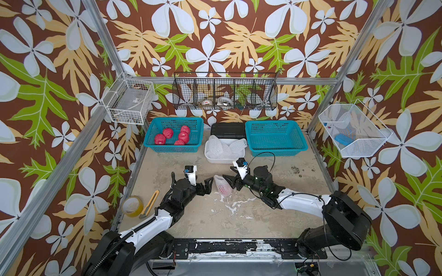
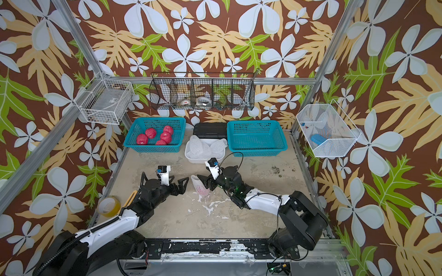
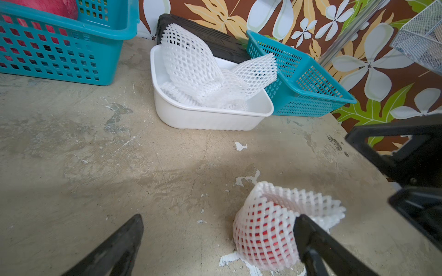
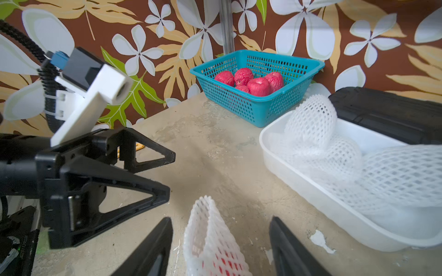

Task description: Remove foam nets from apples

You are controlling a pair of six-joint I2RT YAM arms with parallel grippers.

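Observation:
One apple in a white foam net (image 1: 223, 185) rests on the table between my two grippers. Red shows through the mesh. The net's loose end stands up empty, with an open mouth, in the left wrist view. My right gripper is open; the netted apple (image 4: 217, 257) shows low between its fingers, but whether they touch it cannot be told. To the left stands my left gripper, open and empty, apart from the net in the top views. Bare red apples (image 4: 259, 86) lie in the left teal basket (image 1: 150, 133). Removed nets (image 3: 193, 59) fill the white tub (image 3: 202, 117).
An empty teal basket (image 1: 276, 150) stands at the back right, with a black case (image 1: 228, 130) behind the tub. Tape (image 1: 132, 206) and an orange-handled tool (image 1: 149, 203) lie at the left. White scraps mark the table near the apple; its front is mostly clear.

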